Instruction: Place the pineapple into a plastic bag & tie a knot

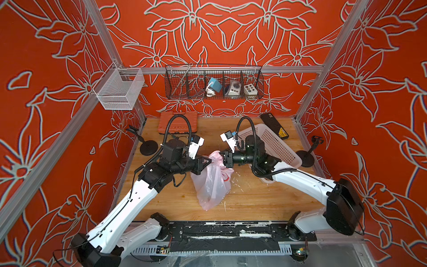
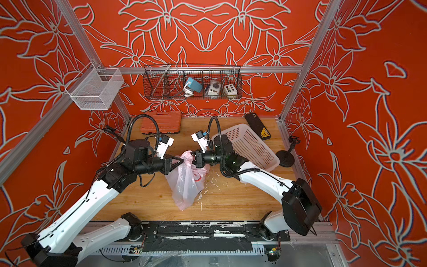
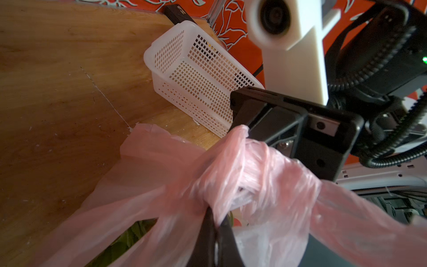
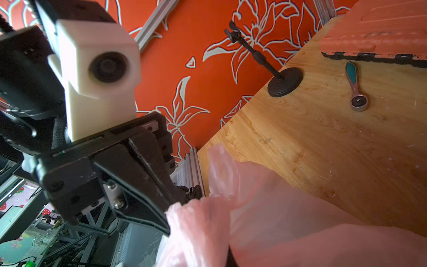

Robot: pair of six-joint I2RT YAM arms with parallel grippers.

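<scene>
A translucent pink plastic bag (image 1: pixel 211 189) stands on the table between both arms, its neck gathered at the top. Through a gap between its folds, green leaves (image 3: pixel 127 240) show in the left wrist view. At the neck's left side, my left gripper (image 1: pixel 210 160) is shut, and folds of plastic run to its fingertips (image 3: pixel 214 222). Opposite it, my right gripper (image 1: pixel 223 157) is shut on the bunched neck. In the right wrist view the pink film (image 4: pixel 200 222) covers most of those fingers.
Behind the right arm sits a white perforated basket (image 1: pixel 278 144), with a black box (image 1: pixel 274 125) beyond it. An orange case (image 1: pixel 178 122) lies at the back left, near a ratchet (image 4: pixel 355 89). The front of the table is clear.
</scene>
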